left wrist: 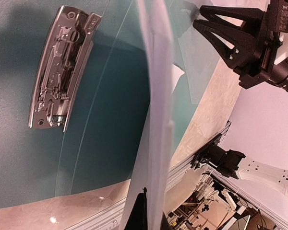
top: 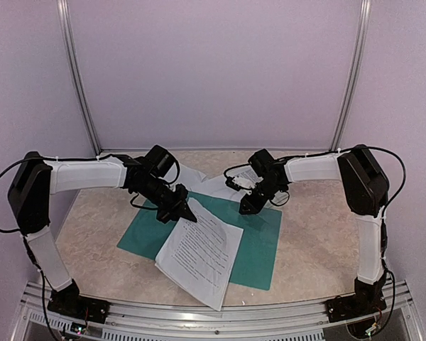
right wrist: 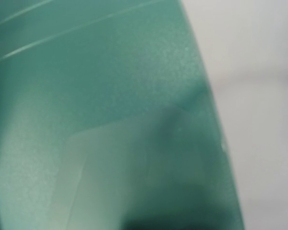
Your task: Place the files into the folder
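A teal folder [top: 259,256] lies open on the table, its metal clip [left wrist: 62,67] showing in the left wrist view. My left gripper [top: 184,213] is shut on a stack of printed white files [top: 199,259], held by an upper corner and sloping over the folder and past its front edge. The stack appears edge-on in the left wrist view. My right gripper [top: 247,206] is low at the folder's back right; what is between its fingers is unclear. The right wrist view shows teal plastic [right wrist: 101,72] close up.
More white sheets [top: 216,186] lie behind the folder. Bare table [top: 316,249] is free to the right and at the left. Metal rails run along the front edge.
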